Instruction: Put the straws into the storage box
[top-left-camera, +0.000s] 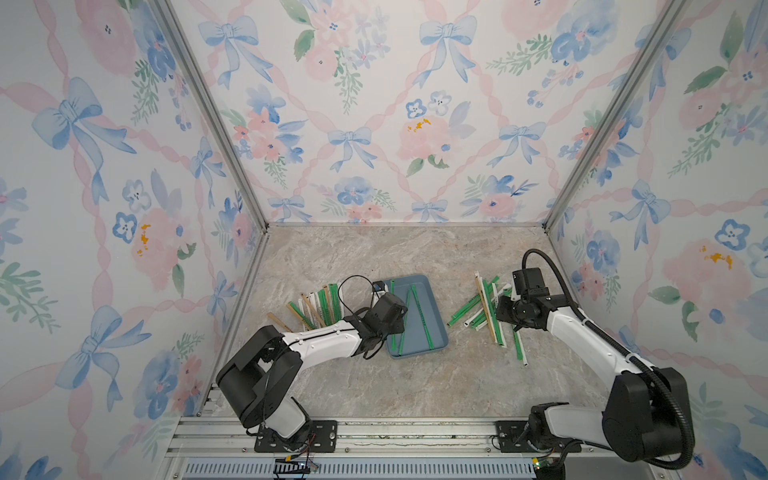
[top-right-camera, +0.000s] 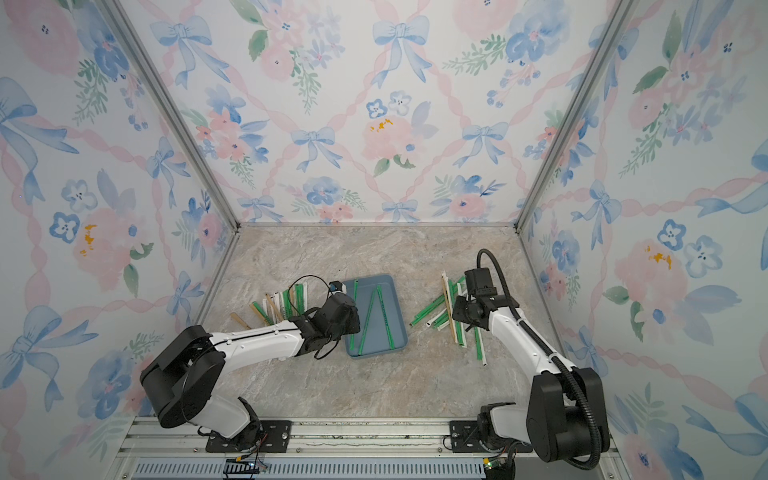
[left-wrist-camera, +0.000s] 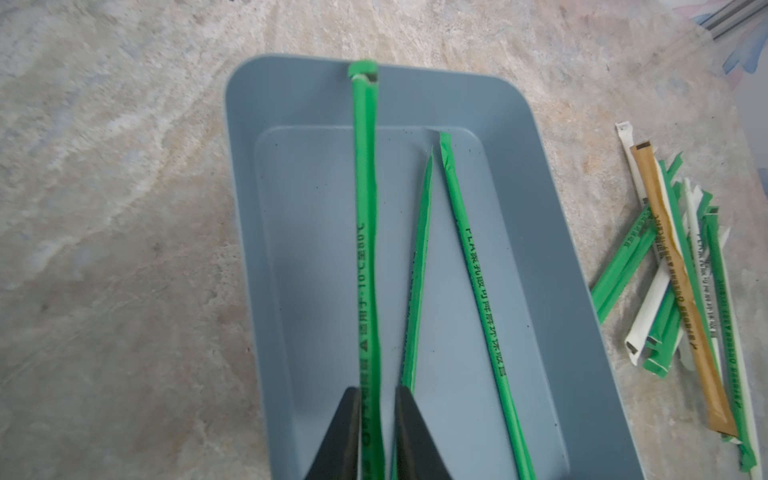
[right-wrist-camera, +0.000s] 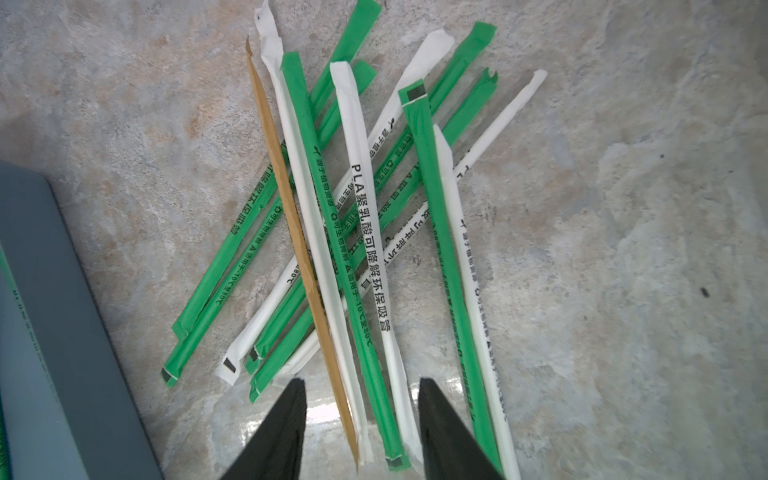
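Observation:
The blue-grey storage box (top-left-camera: 432, 308) holds two green straws (left-wrist-camera: 485, 328). My left gripper is above its left half; a third green straw (left-wrist-camera: 365, 200) extends upright in the left wrist view between or just at its fingers, above the box floor. Whether the fingers grip it is unclear. My right gripper stands open over a criss-crossed pile of green, white and brown straws (right-wrist-camera: 360, 208) to the right of the box, nothing seen held.
Another row of straws (top-right-camera: 264, 304) lies left of the box, partly behind my left arm. The table (top-left-camera: 336, 248) is clear at the back and along the front.

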